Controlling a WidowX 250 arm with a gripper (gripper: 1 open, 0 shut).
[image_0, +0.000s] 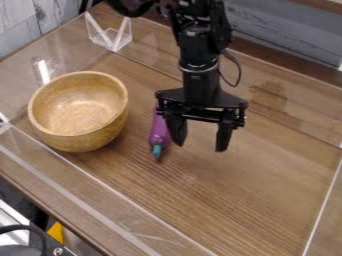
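Note:
The black gripper (198, 125) hangs over the middle of the wooden table (241, 200), its two fingers spread apart and pointing down, with nothing visible between them. A purple object with a teal tip (159, 133) lies just left of the gripper, running front to back, its back end partly hidden behind the gripper's left side. A tan bowl (79, 110) sits at the left.
A clear plastic piece (110, 30) stands at the back left corner. Dark cables and a small yellow object (55, 230) are off the table's front left edge. The right and front of the table are clear.

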